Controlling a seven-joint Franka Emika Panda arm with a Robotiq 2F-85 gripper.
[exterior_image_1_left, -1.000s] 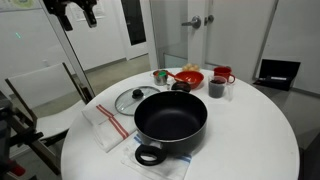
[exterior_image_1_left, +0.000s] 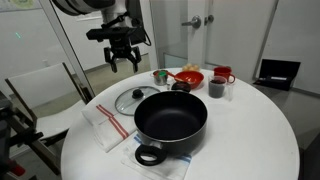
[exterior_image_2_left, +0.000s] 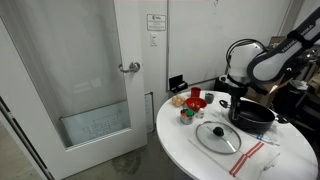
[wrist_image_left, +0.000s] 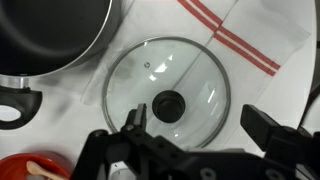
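Observation:
A black pot (exterior_image_1_left: 170, 120) stands uncovered on the round white table, a short loop handle toward the near side. To its left, a clear glass lid (wrist_image_left: 200, 80) with a black knob (wrist_image_left: 168, 106) lies flat, partly over a white cloth with red stripes (wrist_image_left: 240, 47). My gripper (exterior_image_1_left: 125, 67) hangs in the air above the lid's side of the table, fingers pointing down. It is open, with nothing between its fingers. In the wrist view, its dark fingers (wrist_image_left: 259, 124) frame the lower part of the lid, and the knob shows between them, still apart from them.
Behind the pot are a red bowl (exterior_image_1_left: 190, 76) with a spoon in it, a dark cup (exterior_image_1_left: 216, 88), a red mug (exterior_image_1_left: 224, 73) and a small metal pot (exterior_image_1_left: 160, 76). Another cloth (exterior_image_1_left: 160, 160) lies under the pot's near side. The table's right side is bare.
My gripper has come down and to the right, from high at the upper left to nearer the lid. It stays open. The pot, lid and cloths have not moved.

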